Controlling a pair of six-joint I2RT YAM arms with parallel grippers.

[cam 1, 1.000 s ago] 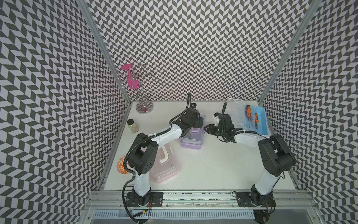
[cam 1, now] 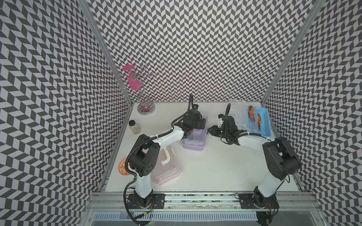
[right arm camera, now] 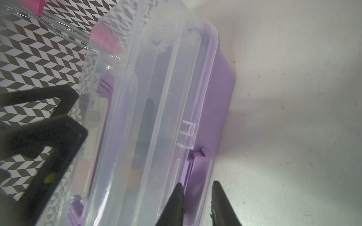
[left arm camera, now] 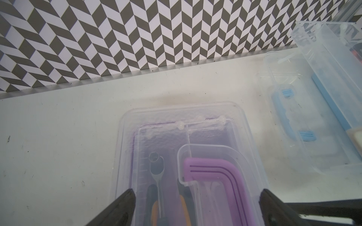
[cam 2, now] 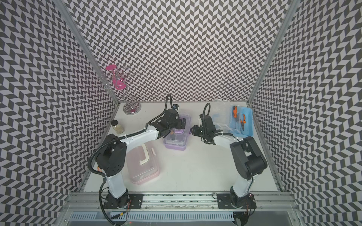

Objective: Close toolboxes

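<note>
A purple toolbox (cam 1: 194, 147) with a clear lid (left arm camera: 150, 126) stands mid-table, the lid lying over its base and tools showing through. Over this lid, my left gripper has its fingers spread wide, one on either side of the purple handle (left arm camera: 211, 169). Close to the box's right side is my right gripper, its fingertips a little apart near the purple latch (right arm camera: 199, 169); whether they touch it I cannot tell. At front left rests a pink toolbox (cam 1: 166, 175), lid down. The blue toolbox (cam 1: 265, 128) at back right is open.
The blue box's clear lid (cam 2: 221, 113) lies folded out to its left, behind my right arm. A spice jar (cam 1: 134, 128), a metal stand (cam 1: 146, 108) and an orange disc (cam 1: 123, 166) line the left side. The front right is bare table.
My right gripper has shifted very slightly to the right, away from the purple box's side. The left arm and the boxes look unmoved.
</note>
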